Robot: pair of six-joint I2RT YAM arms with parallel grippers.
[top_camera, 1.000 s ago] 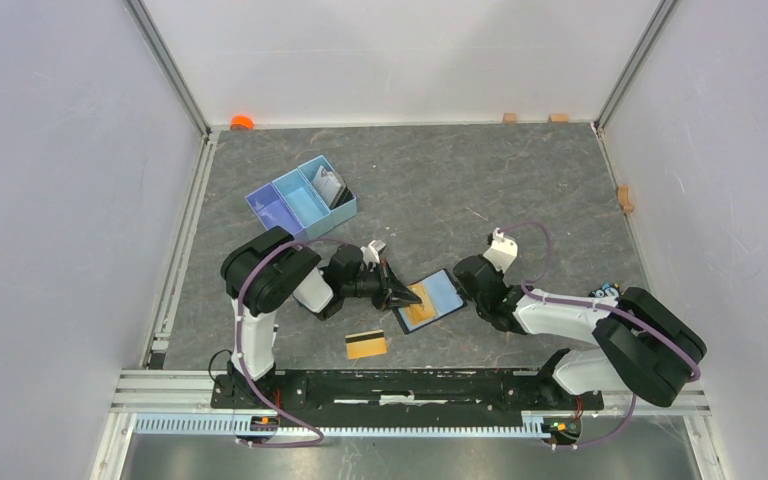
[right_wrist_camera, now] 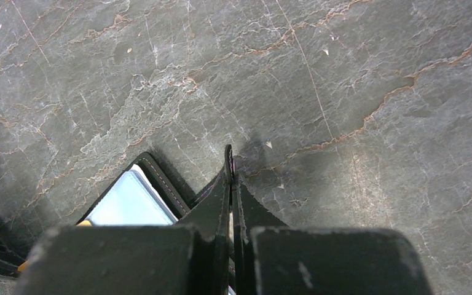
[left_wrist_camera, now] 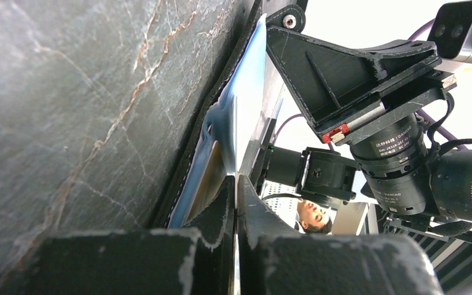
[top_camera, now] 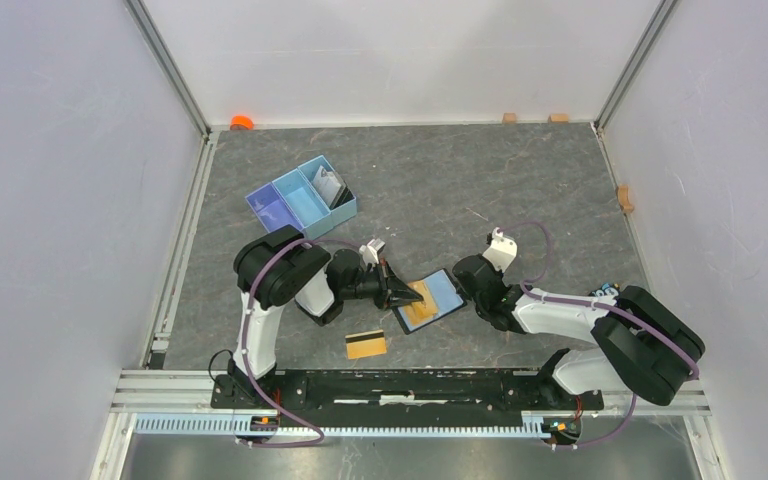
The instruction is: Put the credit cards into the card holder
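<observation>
The black card holder (top_camera: pixel 406 330) lies open on the table with pale blue sleeves (top_camera: pixel 444 292). A yellow card (top_camera: pixel 423 308) is over its left part, at the fingertips of my left gripper (top_camera: pixel 413 298). In the left wrist view my left gripper is shut on a thin pale card edge, seen end-on beside the blue sleeve (left_wrist_camera: pixel 220 120). How deep that card sits in the sleeve cannot be told. My right gripper is shut at the holder's right side, a thin black edge of the holder between its tips. A second yellow card (top_camera: pixel 365 345) lies apart on the table.
A blue compartment box (top_camera: pixel 301 205) stands at the back left, with several cards (top_camera: pixel 327 186) in its right compartment. The back and right of the table are otherwise clear. Both arms reach in low from the front.
The left arm's elbow has shifted slightly to the right while its gripper stays at the holder. Holder, loose card and right arm look unmoved.
</observation>
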